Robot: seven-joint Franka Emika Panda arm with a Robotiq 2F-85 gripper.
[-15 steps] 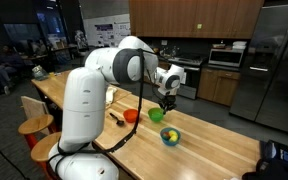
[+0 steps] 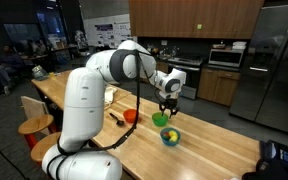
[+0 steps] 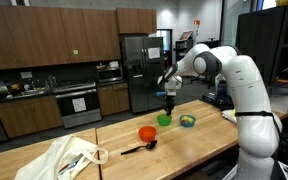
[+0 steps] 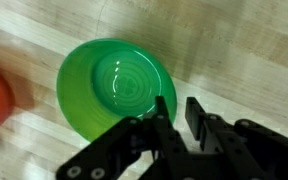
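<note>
In the wrist view my gripper shows its dark fingers apart, over the right side of an empty green bowl point(image 4: 82, 84). The bowl's right rim runs between the two fingertips; one finger is over the bowl's inside, the other outside it. Whether either touches the rim is hard to tell. Exterior view 1 has the gripper point(image 2: 169, 106) pointing down just above and behind the green bowl point(image 2: 159, 120), which appears to rest on the wooden table. The same bowl point(image 3: 164, 120) is small in exterior view 2.
An orange-red bowl point(image 3: 147, 133) lies close to the green one. A blue bowl point(image 2: 170, 137) with coloured items sits on the other side. A dark tool point(image 3: 139, 149) and a white cloth point(image 3: 68, 158) are on the table. The right of the table in exterior view 1 is clear except for black equipment at the near right edge.
The green bowl has shifted slightly down and right in exterior view 1, and my gripper has come down with it. The other bowls have stayed in place.
</note>
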